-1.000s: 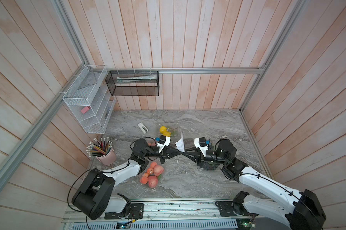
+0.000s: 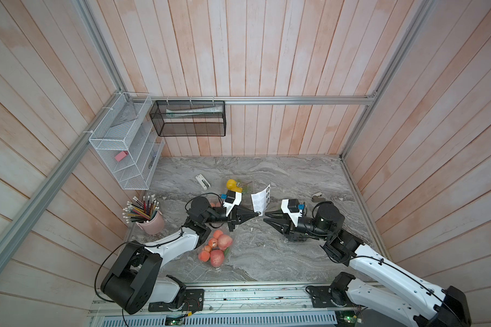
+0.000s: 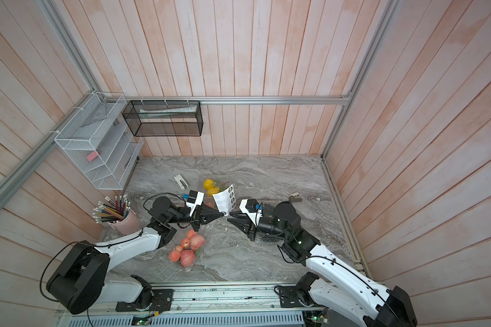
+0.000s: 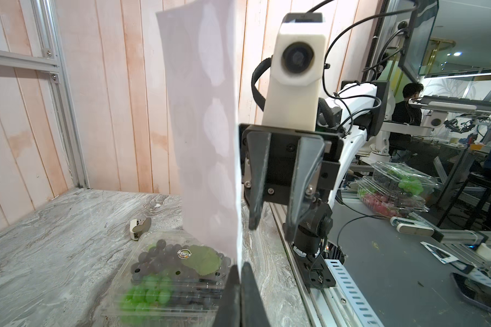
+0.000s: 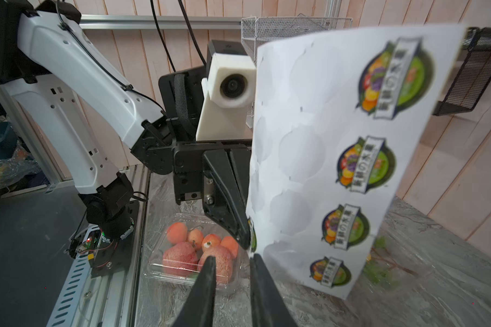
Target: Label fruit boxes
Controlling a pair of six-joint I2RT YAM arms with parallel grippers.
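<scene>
A white sheet of round fruit labels [image 5: 294,163] stands upright, its lower edge pinched in my left gripper, which is shut. A column of printed labels [image 5: 346,226] runs down one side; the other side has bare round spots. One label [image 5: 252,234] shows at the left fingertips. My right gripper is open, facing the left one a short way off, with nothing seen between its fingers. A clear box of peaches and smaller orange fruit [image 5: 199,253] is near the front left. On the right, under the right arm, lies a clear box of grapes [image 4: 169,278].
Yellow fruit [image 2: 233,185] lies in clear packaging behind the left gripper. A white device [image 2: 202,181] is at the back left, a pot of pencils [image 2: 151,223] at the left edge. The counter's front middle [image 2: 267,259] is bare.
My right gripper has drawn back to the right, from meeting the left fingertips to a small gap, and now stands open. The sheet has turned to show its printed face. The left arm has stayed put.
</scene>
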